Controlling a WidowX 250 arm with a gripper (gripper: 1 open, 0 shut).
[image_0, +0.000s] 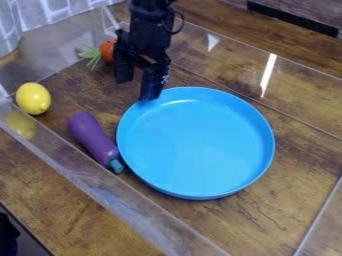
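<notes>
My dark gripper (138, 70) hangs at the top middle, open, over the bare wood just behind the large blue plate (197, 145). A carrot with green leaves (88, 54) lies behind and left of the gripper, partly hidden by it. A purple eggplant (88, 135) lies left of the plate, and a yellow lemon (34, 98) sits farther left.
A clear walled tray edge runs along the left and front of the wooden surface (281, 80). The right and back right of the surface are free.
</notes>
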